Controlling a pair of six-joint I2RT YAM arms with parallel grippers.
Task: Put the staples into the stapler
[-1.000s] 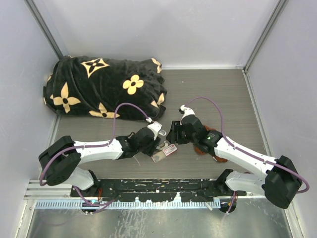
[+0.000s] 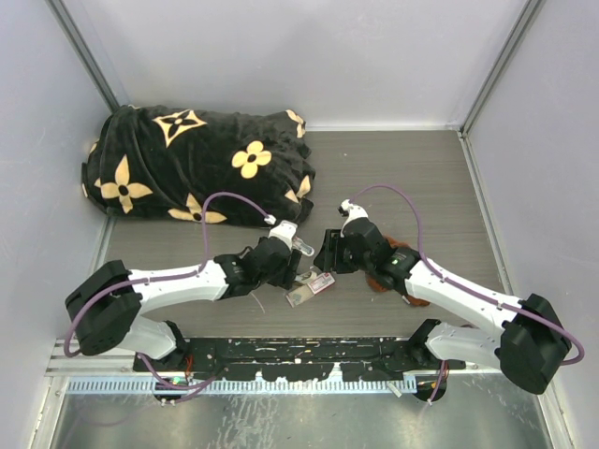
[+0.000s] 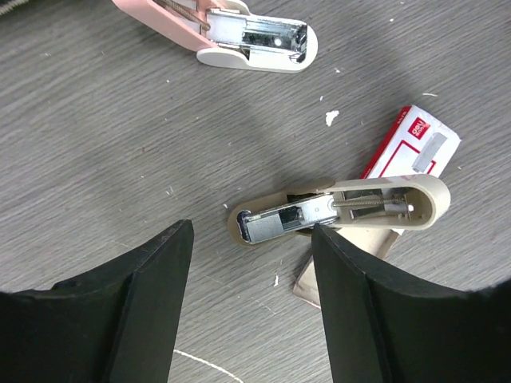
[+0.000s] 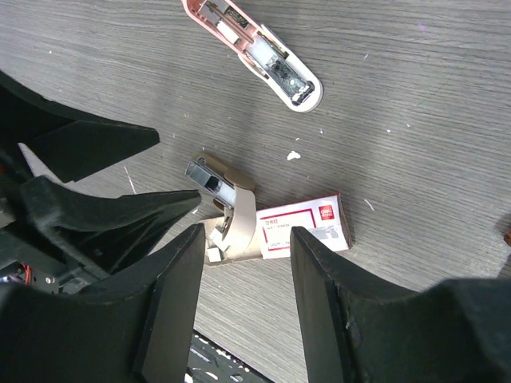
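A beige stapler (image 3: 303, 214) lies with its magazine exposed, partly over the red and white staple box (image 3: 413, 145). Its spring and metal channel show in the left wrist view. In the right wrist view the stapler (image 4: 231, 195) rests on the left part of the staple box (image 4: 306, 226). My left gripper is open, its fingers apart, at the stapler's near side with nothing held. The right gripper stands part open above the box, nothing between its fingertips.
A pink stapler (image 4: 275, 64), opened, lies farther back on the table. A dark flowered cushion (image 2: 201, 164) fills the back left. Brown objects (image 2: 398, 281) sit beneath the right arm. The back right of the table (image 2: 402, 178) is bare.
My left gripper has turned and shifted slightly to the left near the stapler. The right arm looks the same in the top view.
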